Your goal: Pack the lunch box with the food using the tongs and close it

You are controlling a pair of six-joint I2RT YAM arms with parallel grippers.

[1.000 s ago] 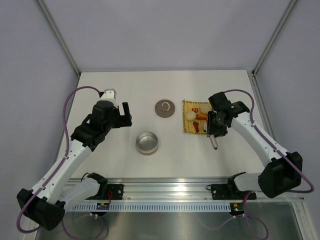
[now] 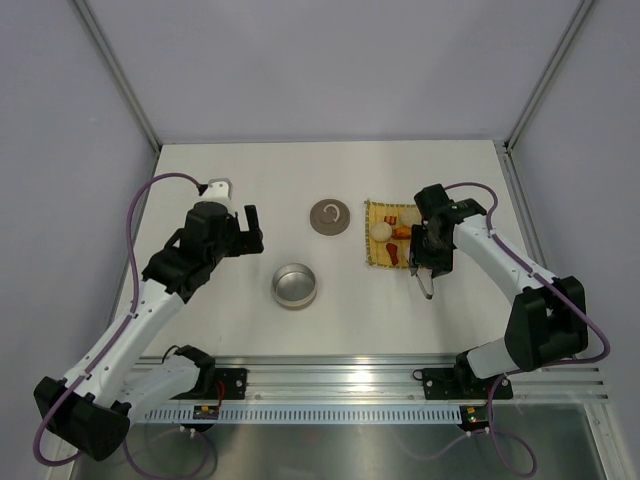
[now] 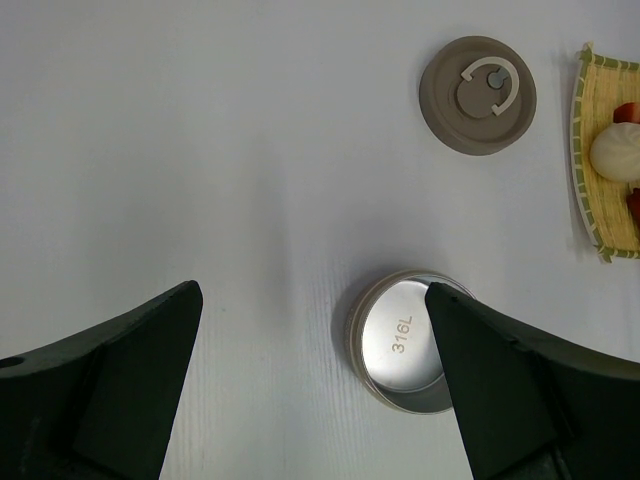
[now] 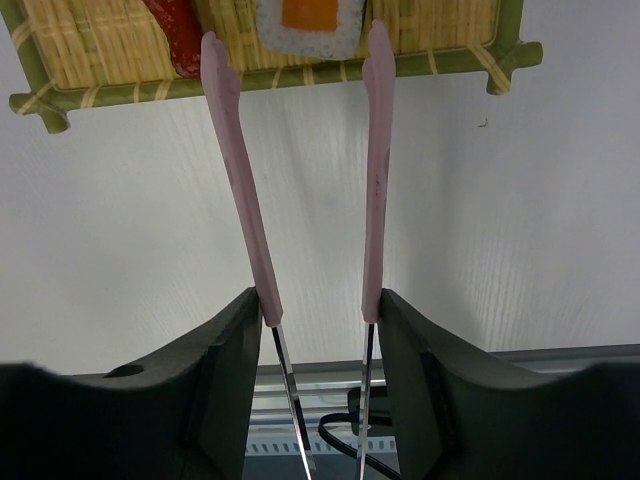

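A bamboo tray (image 2: pixel 376 258) at right holds pale buns (image 2: pixel 381 231), red pieces (image 2: pixel 392 252) and a sushi piece (image 4: pixel 309 38). My right gripper is part open, holding metal tongs, their pink tips either side of the sushi's near edge, not closed on it. An empty steel container (image 2: pixel 294 285) sits at centre. A round grey lid (image 2: pixel 325 225) with a handle lies behind it. My left gripper is open over the table, left of the container, nothing between its fingers.
Bare white table surrounds the container and spreads in front of the tray. The front rail (image 2: pixel 320 362) and side walls bound the workspace.
My right arm has shifted slightly left and toward the back, and the pink-tipped tongs between its black fingers appear a little more spread. The left arm and the objects look unchanged.
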